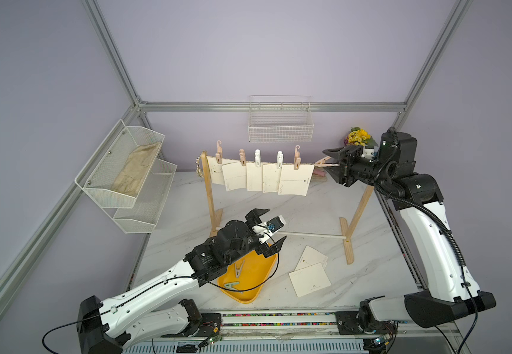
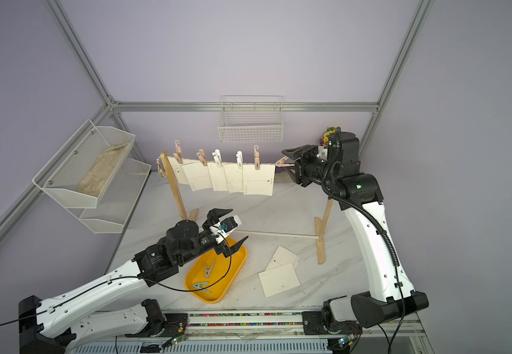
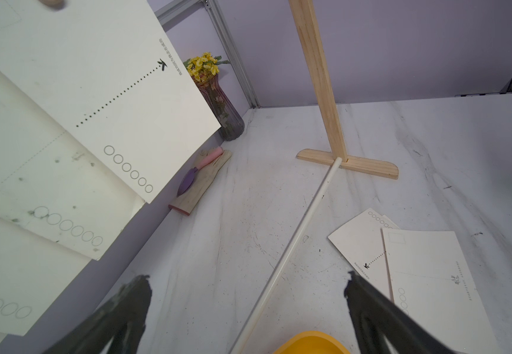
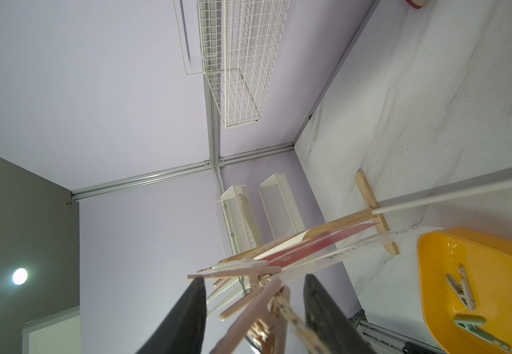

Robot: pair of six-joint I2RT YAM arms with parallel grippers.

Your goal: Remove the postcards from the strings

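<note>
Postcards (image 1: 293, 178) hang from the string between wooden posts (image 1: 207, 194), held by beige and white clothespins (image 1: 297, 157). Three postcards (image 1: 309, 279) lie on the table. My left gripper (image 1: 270, 233) is open over the yellow tray (image 2: 230, 277), below the hanging row. My right gripper (image 2: 293, 164) is at the string's right end, its fingers apart on either side of the string and a clothespin there, seen end-on in the right wrist view. Whether it touches that clothespin I cannot tell.
The tray holds clips (image 4: 467, 292). A white mesh shelf (image 1: 127, 171) hangs on the left, a wire basket (image 1: 280, 124) at the back. A vase of flowers (image 3: 220, 106) stands behind the right post. A white bar (image 3: 285, 253) crosses the table between the posts.
</note>
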